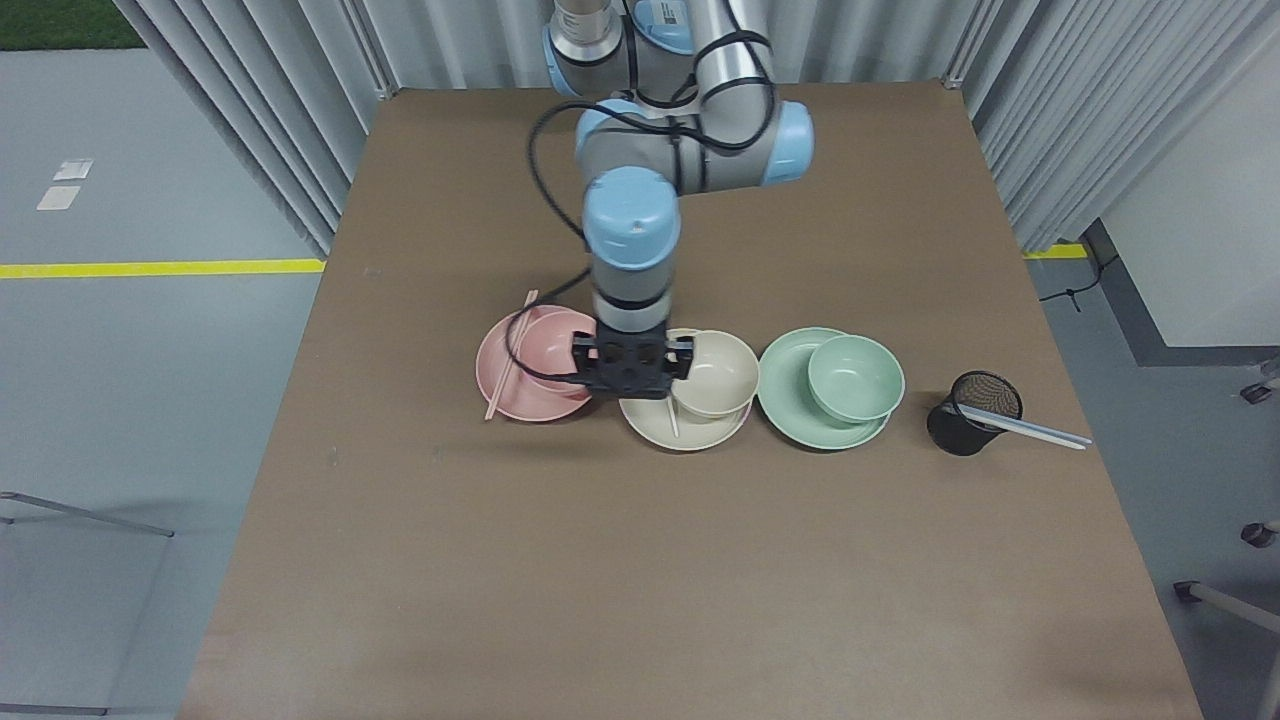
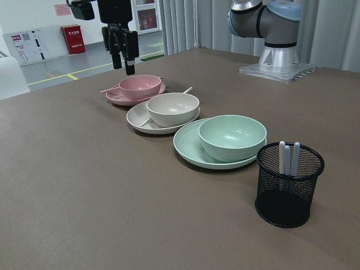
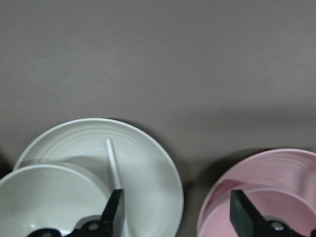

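Note:
My gripper hangs above the pink and cream sets, its fingers apart with nothing seen between them. The pink bowl (image 2: 139, 86) sits on a pink plate (image 1: 504, 396) with pink chopsticks beside it. The cream bowl (image 1: 720, 367) sits on a cream plate (image 3: 148, 173), with a white chopstick (image 3: 113, 163) lying on the plate. A green bowl (image 1: 855, 374) rests on a green plate (image 2: 188, 146). A black mesh cup (image 2: 284, 202) holds several light chopsticks (image 1: 1026, 426).
The brown table (image 1: 672, 564) is clear at the front and sides. The robot base (image 2: 270, 70) stands at the back.

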